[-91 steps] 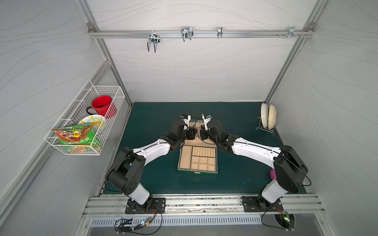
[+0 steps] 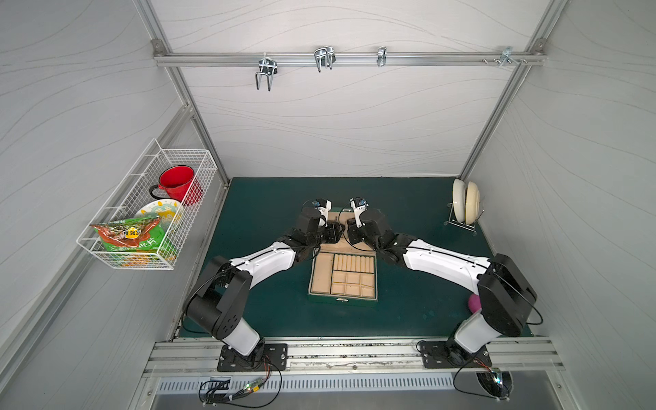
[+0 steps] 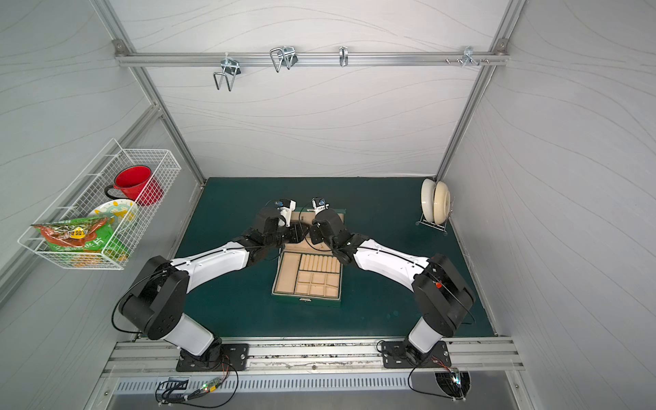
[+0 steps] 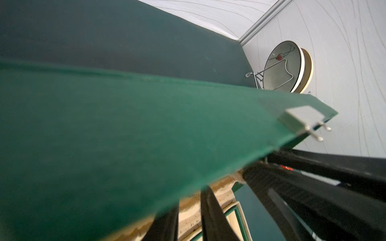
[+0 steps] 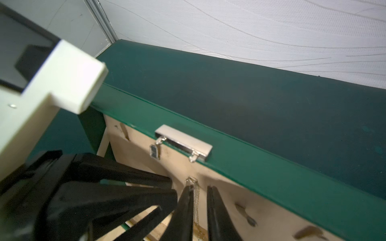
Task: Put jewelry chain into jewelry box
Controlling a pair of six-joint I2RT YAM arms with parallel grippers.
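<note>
The jewelry box, green outside and beige inside, stands open, its lid (image 5: 257,164) raised and its compartment tray (image 2: 352,281) nearer the robot. In the right wrist view a thin silver chain (image 5: 196,200) hangs down the lid's inner face below the clasp, apparently from a hook. The right gripper is open, with a gap between its fingers in front of the chain. My left gripper is also open, at the lid's edge with its fingers parted. Both wrists crowd together at the lid; the chain cannot be made out from above.
Other hooks, such as the peg (image 5: 246,214), line the lid's inside. At right stands a plate rack (image 2: 464,203). A wire basket (image 2: 153,205) with a red mug and snacks hangs on the left wall. Green table surrounds the box.
Viewed from the left wrist, the lid has shifted slightly upward; the arms barely moved.
</note>
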